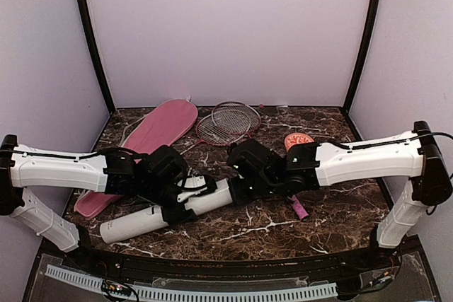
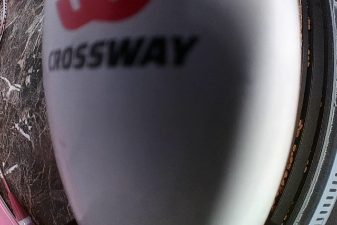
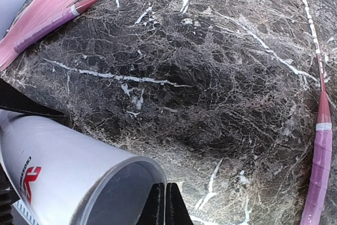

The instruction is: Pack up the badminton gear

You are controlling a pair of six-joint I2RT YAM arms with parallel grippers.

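A white shuttlecock tube [image 1: 134,225] with a red mark and black CROSSWAY lettering lies slantwise at the front left in the top view. My left gripper [image 1: 185,201] is around its middle; the tube [image 2: 152,114] fills the left wrist view and hides the fingers, so their grip cannot be judged. In the right wrist view the tube's end [image 3: 118,162], closed by a clear lid, faces me. At its rim my right gripper is shut, with nothing clearly visible between the fingertips. Behind lie a pink racket bag [image 1: 163,126] and two rackets [image 1: 228,122] with crossed heads.
A pink racket handle [image 1: 299,208] lies right of centre, partly under my right arm. A round orange-red item [image 1: 298,139] sits behind that arm. Marble tabletop [image 1: 340,224] is bare at the front right.
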